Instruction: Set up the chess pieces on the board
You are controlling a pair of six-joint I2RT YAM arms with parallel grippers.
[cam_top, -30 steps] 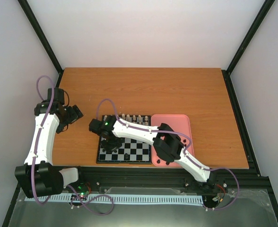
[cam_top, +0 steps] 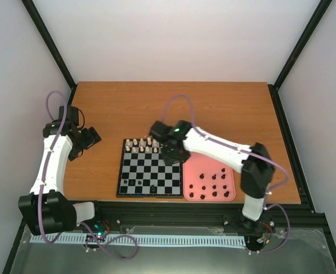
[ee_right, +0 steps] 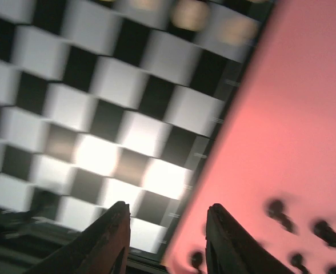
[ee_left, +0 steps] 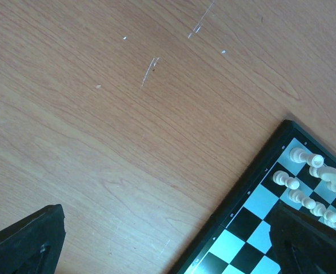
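The chessboard (cam_top: 145,174) lies at the front middle, white pieces (ee_left: 296,157) along its back rows and a few black pieces (cam_top: 153,188) near its front edge. More black pieces (ee_right: 276,211) are spread on the pink tray (cam_top: 208,165) right of it. My right gripper (cam_top: 172,155) is over the board's right side by the tray, open and empty, its fingertips over the board's edge in the right wrist view, which is blurred. My left gripper (cam_top: 91,138) stands open and empty above the wooden table, left of the board.
The wooden table (cam_top: 174,105) is bare behind the board and tray and to the left of the board. Dark frame posts and walls border it on both sides.
My right arm has swung rightward from over the board's left part to its right side, uncovering the front black pieces and much of the tray. The left arm has barely moved.
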